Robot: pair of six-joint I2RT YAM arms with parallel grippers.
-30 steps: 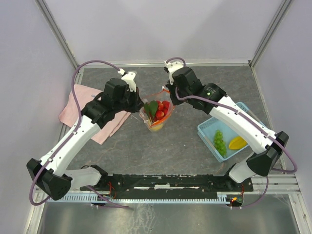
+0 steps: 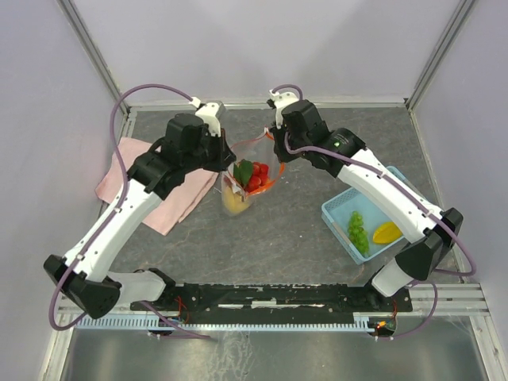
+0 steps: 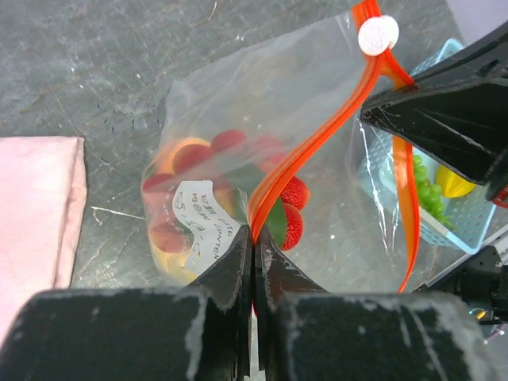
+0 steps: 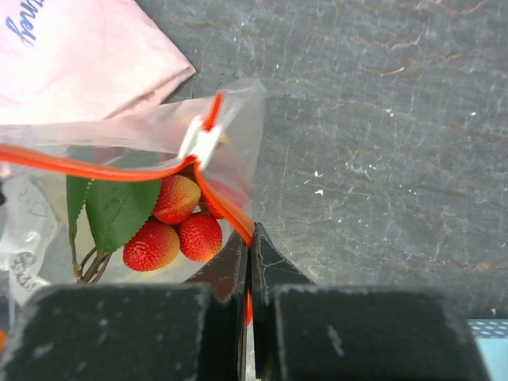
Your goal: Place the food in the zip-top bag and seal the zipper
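The clear zip bag (image 2: 262, 148) hangs between my two grippers, its orange-edged mouth spread open. Inside lie red strawberries (image 4: 201, 236) with green leaves (image 4: 119, 210), and a yellowish food (image 2: 235, 200) low in the bag. My left gripper is shut on one side of the orange zipper edge (image 3: 298, 155). On the opposite side, my right gripper is shut with the orange edge (image 4: 226, 204) running between its fingertips. A white slider (image 4: 200, 143) sits at one end of the zipper, close to the right gripper.
On the right stands a blue basket (image 2: 332, 208) holding green grapes (image 2: 357, 232) and a yellow food piece (image 2: 386, 232). A folded pink cloth (image 2: 171, 208) lies on the left, partly under my left arm. The grey table between bag and basket is clear.
Both grippers have shifted a little. The bag's lower part has swung left.
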